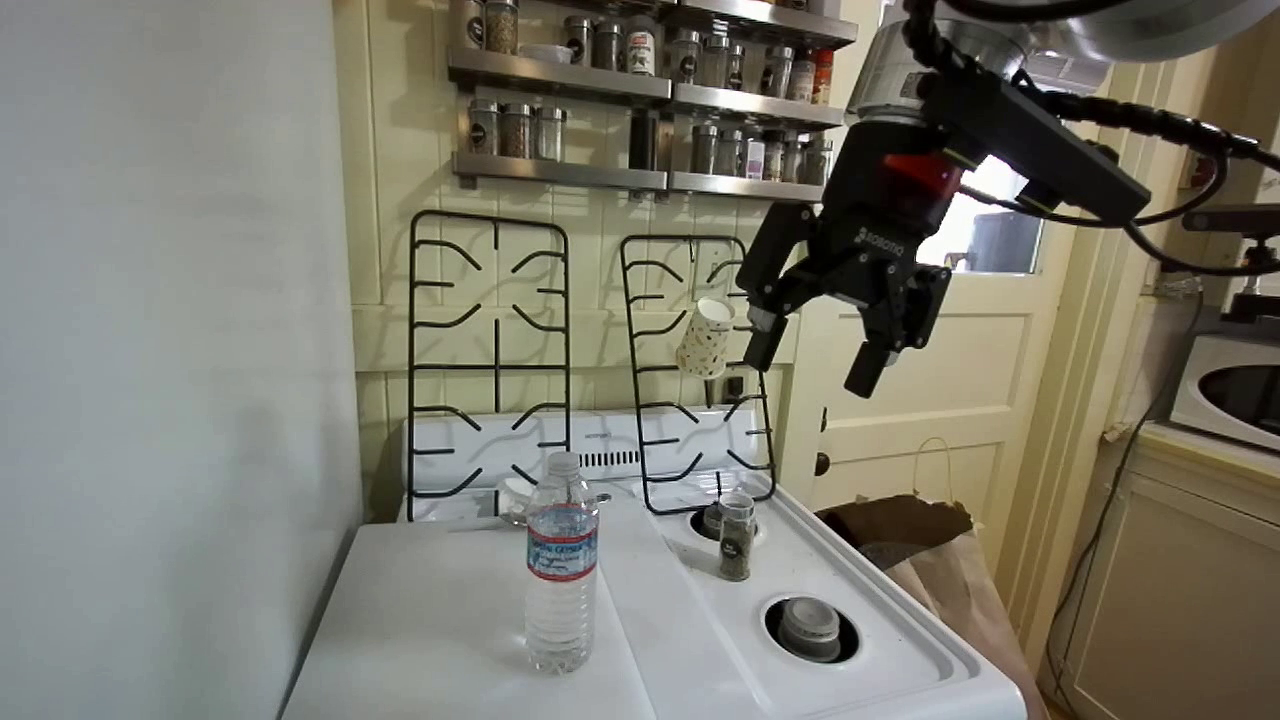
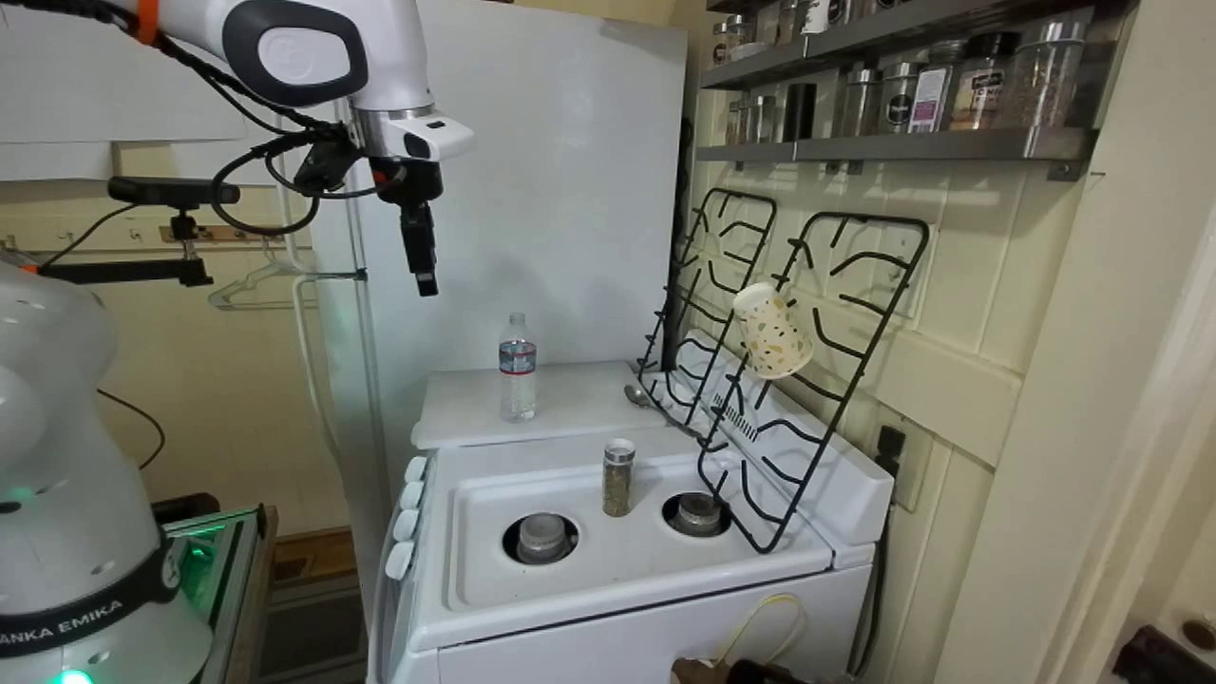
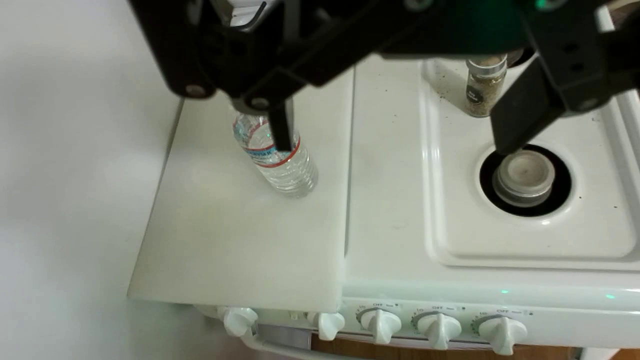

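High above the stove, my gripper (image 1: 811,370) is open, its two fingers wide apart with only air between them. A clear water bottle (image 1: 561,588) with a red and blue label stands upright on the white board (image 3: 240,240) over the stove's left side. Between the two exposed burners stands a small glass spice jar (image 2: 617,479) with a silver lid. A speckled paper cup (image 2: 772,331) hangs on the right-hand black grate (image 2: 849,393). In the wrist view, one finger partly covers the bottle (image 3: 282,171), and the jar (image 3: 484,90) shows near the other.
Another black grate (image 1: 489,367) leans upright at the back left. Shelves (image 1: 564,74) of spice jars line the wall above. A tall white surface (image 2: 536,171) bounds the left side. A spoon (image 2: 636,395) lies at the back; a paper bag (image 1: 948,576) stands right of the stove.
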